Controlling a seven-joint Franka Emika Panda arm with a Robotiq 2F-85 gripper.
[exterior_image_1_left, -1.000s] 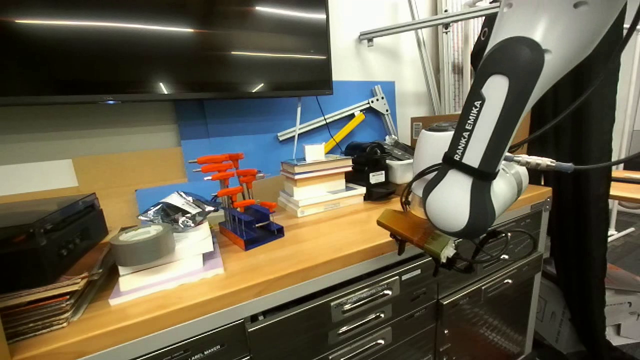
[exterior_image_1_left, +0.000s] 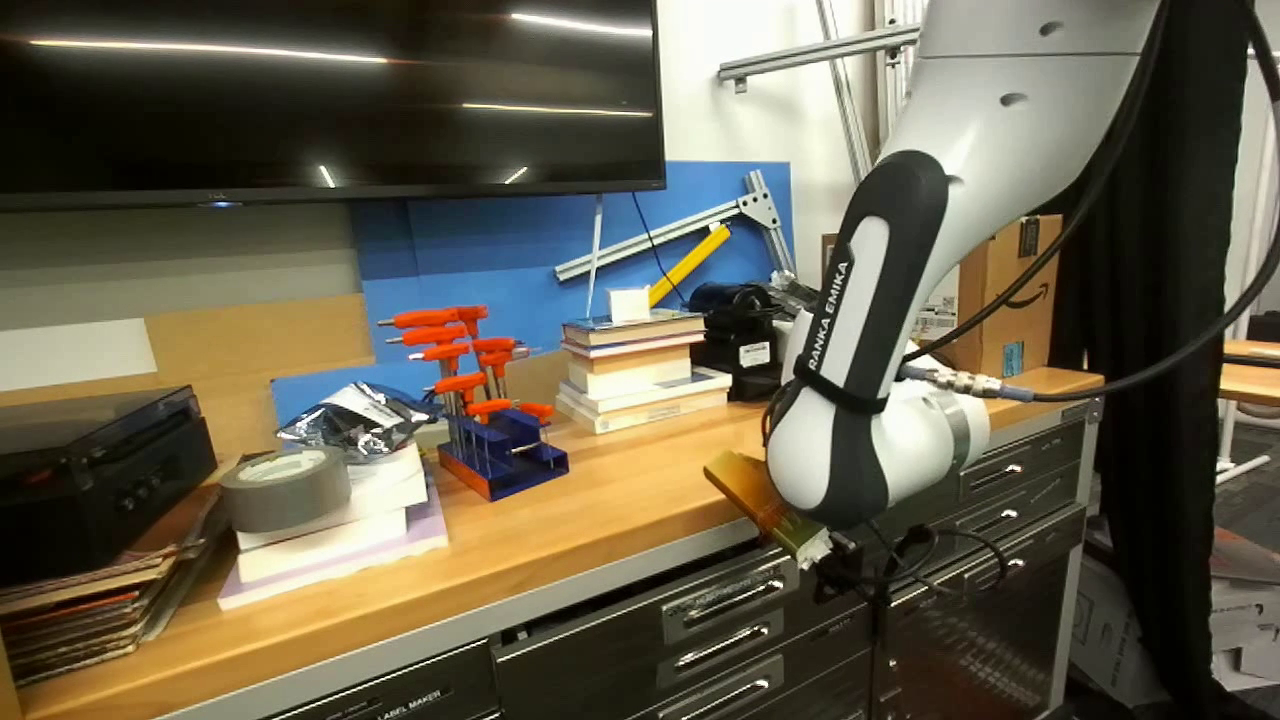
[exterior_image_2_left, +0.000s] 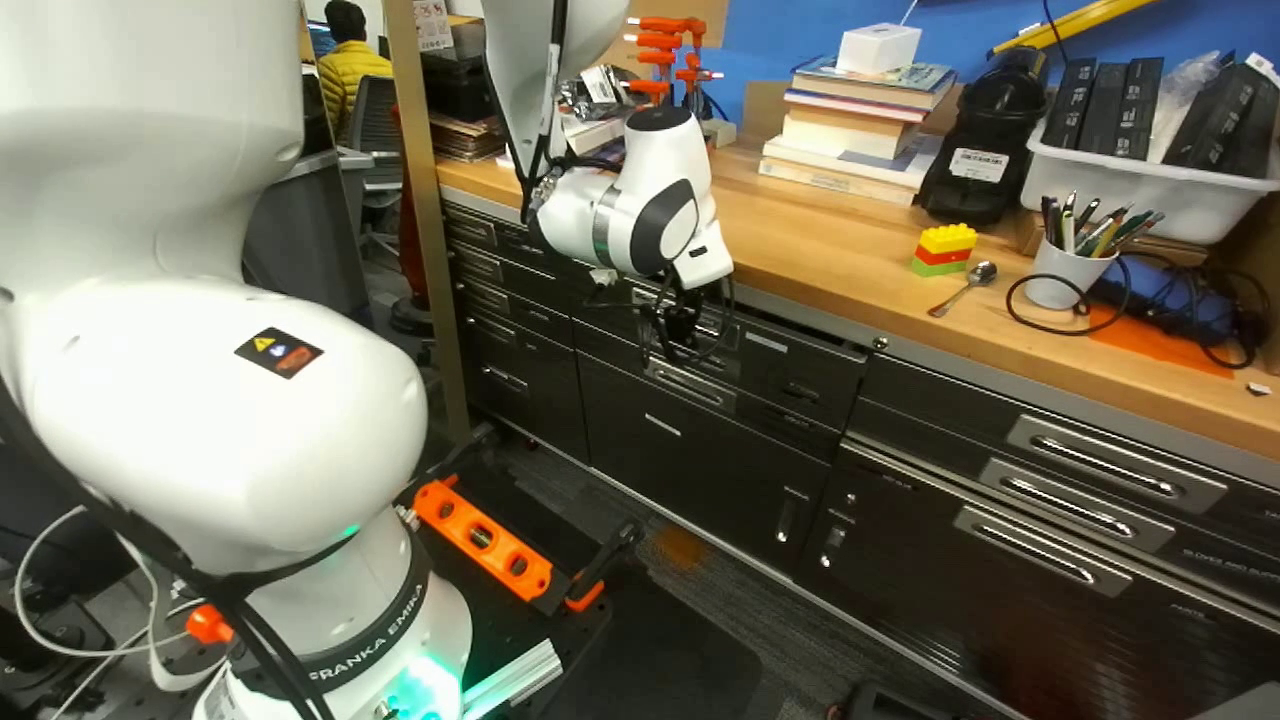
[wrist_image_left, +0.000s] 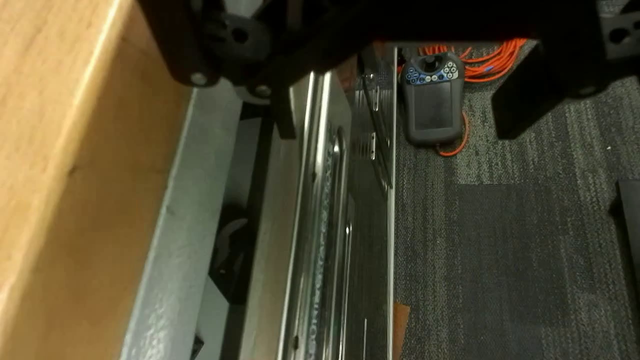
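Observation:
Under the wooden counter, the top drawer (exterior_image_1_left: 666, 618) stands slightly pulled out, leaving a dark gap below the counter edge. In the wrist view, its metal handle (wrist_image_left: 340, 180) runs lengthwise below the level of my fingertips. My gripper is open; one finger (wrist_image_left: 286, 114) shows over the drawer front and the other (wrist_image_left: 513, 108) over the floor. No object is held between them. In exterior view 2 the gripper (exterior_image_2_left: 681, 330) hangs in front of the drawers, small and dark. Exterior view 1 mostly hides it behind the arm.
The wooden counter edge (wrist_image_left: 66, 174) lies close on the left in the wrist view. Books (exterior_image_1_left: 636, 372), a hex-key stand (exterior_image_1_left: 498, 450), a toy-brick stack (exterior_image_2_left: 944, 250), a spoon (exterior_image_2_left: 963, 288) and a pen cup (exterior_image_2_left: 1068, 274) occupy the counter. Carpet in front is largely clear.
In exterior view 1 the arm has moved left and lower, bringing the gripper down below the counter's edge by the drawers. Drawer and counter items look unmoved.

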